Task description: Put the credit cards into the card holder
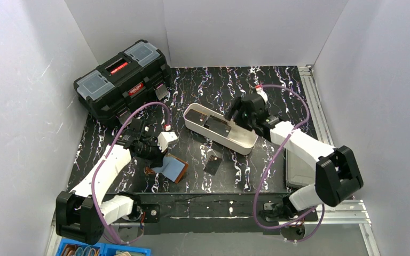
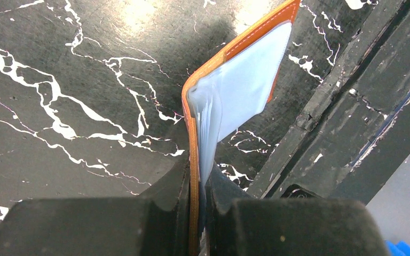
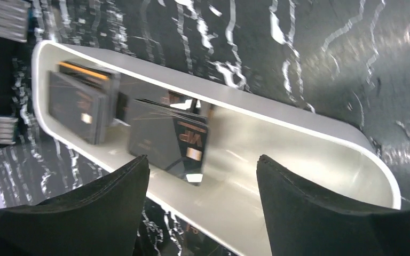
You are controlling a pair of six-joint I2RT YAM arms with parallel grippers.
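Note:
The card holder (image 2: pixel 248 80), orange with pale blue sleeves, lies near the table's front left; my left gripper is shut on its folded edge. The white tray (image 1: pixel 245 141) holds stacks of dark cards (image 3: pixel 165 138) in its left and middle parts, with its right part bare. My right gripper hangs open over the tray, nothing between its fingers. A single dark card (image 1: pixel 213 165) lies on the table between holder and tray.
A black toolbox (image 1: pixel 121 80) stands at the back left. A grey tray (image 1: pixel 299 170) lies along the right edge, partly under the right arm. The back middle of the table is clear.

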